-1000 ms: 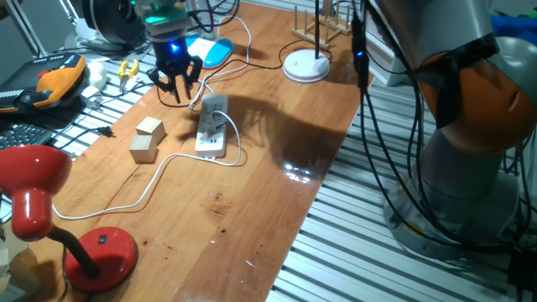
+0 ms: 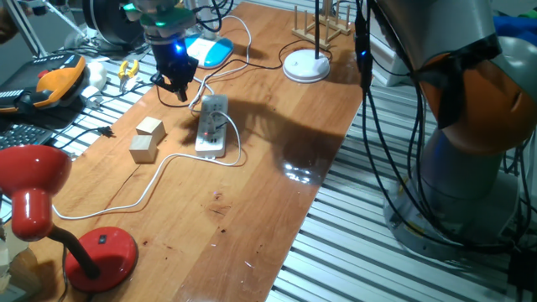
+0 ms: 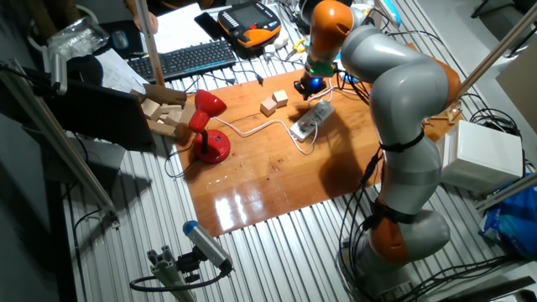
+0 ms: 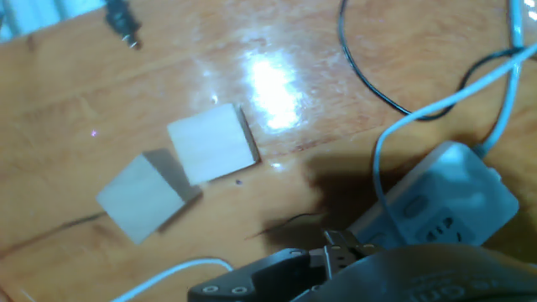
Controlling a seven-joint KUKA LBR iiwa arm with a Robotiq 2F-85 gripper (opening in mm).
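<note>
Two pale wooden blocks, one (image 2: 151, 126) just behind the other (image 2: 143, 151), rest close together on the wooden table. From the wrist, the nearer-to-centre block (image 4: 211, 144) and its neighbour (image 4: 141, 200) both lie left of the fingers. My gripper (image 2: 182, 97) hangs above the table near the far end of the white power strip (image 2: 211, 138), apart from the blocks. Its black fingertips are together, and nothing shows between them. In the wrist view, part of the power strip (image 4: 449, 197) is hidden behind the gripper.
A white cable (image 2: 168, 159) loops across the table from the strip. The red lamp (image 2: 101, 258) stands at the near left, and a white round base (image 2: 306, 66) at the far side. Bare tabletop (image 2: 210, 226) lies in the near middle.
The fingers stood apart one second ago and have since come together. The arm has barely moved; blocks and power strip lie where they were.
</note>
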